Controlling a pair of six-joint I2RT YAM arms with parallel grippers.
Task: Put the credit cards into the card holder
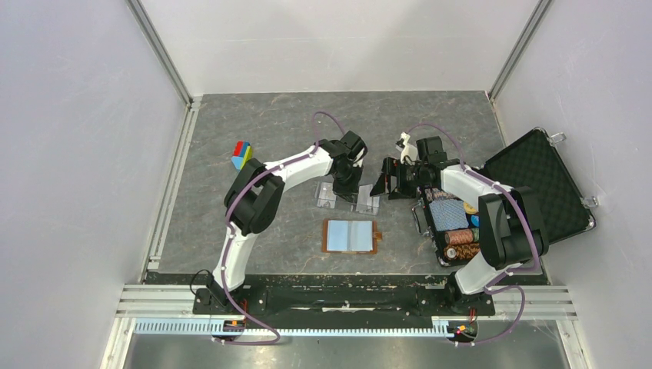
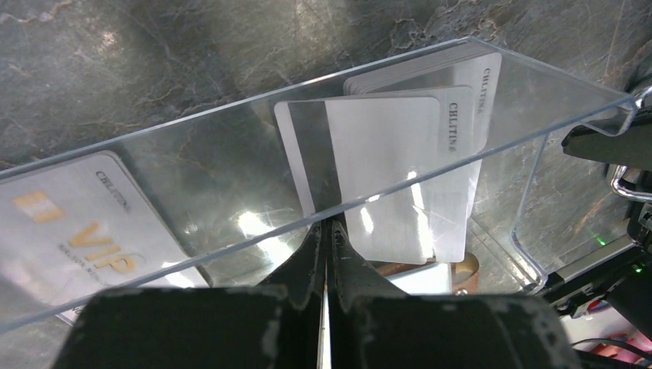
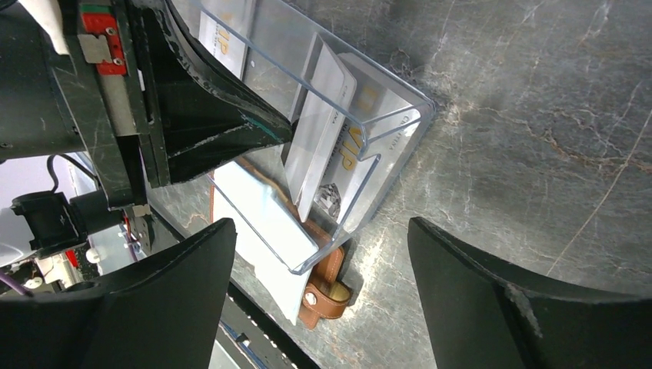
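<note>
White cards with a dark stripe on the top one are piled at one end of a clear tray. At the tray's other end lies a card marked VIP. My left gripper is shut, its tips down in the tray at the edge of the piled cards; I see no card between them. In the right wrist view one card leans tilted beside the left fingers. My right gripper stands open to the right of the tray, nothing between its fingers. The card holder lies open, brown with pale sleeves, in front of the tray.
An open black case with stacks of poker chips occupies the right side. A coloured block sits at the far left. Grey table surface is free behind the tray and left of the card holder.
</note>
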